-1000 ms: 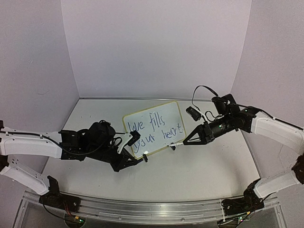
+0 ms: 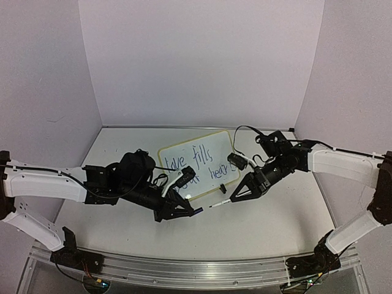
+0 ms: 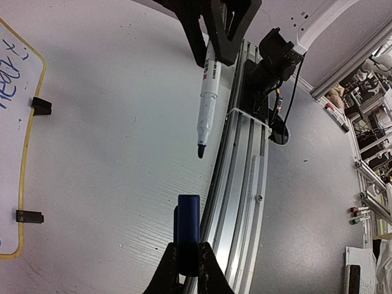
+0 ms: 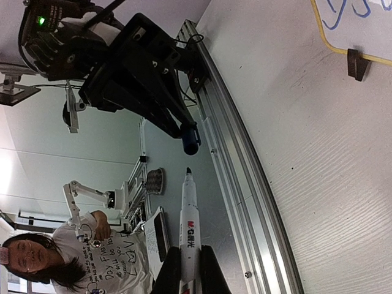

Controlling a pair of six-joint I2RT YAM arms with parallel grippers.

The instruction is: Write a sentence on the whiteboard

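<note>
Blue handwriting on the yellow-edged whiteboard [image 2: 205, 150] reads "love fills your heart", partly covered by the arms in the top view. My left gripper [image 2: 195, 212] is shut on a dark blue marker cap [image 3: 188, 223]. Across from it, my right gripper [image 2: 236, 197] is shut on a white marker [image 4: 190, 226], whose dark tip is bare. The marker's tip points toward the cap, with a gap between them in every view. In the right wrist view, the cap [image 4: 191, 146] lies just beyond the tip.
Two dark clips, one of them this black clip [image 3: 41, 106], stick out from the whiteboard's near edge. A metal rail [image 2: 196, 275] runs along the table's front. The table [image 2: 184, 239] between the board and the rail is clear.
Both grippers have moved nearer the table's front, away from the whiteboard. The left has shifted right and the right has shifted left, so the cap and marker tip are closer together.
</note>
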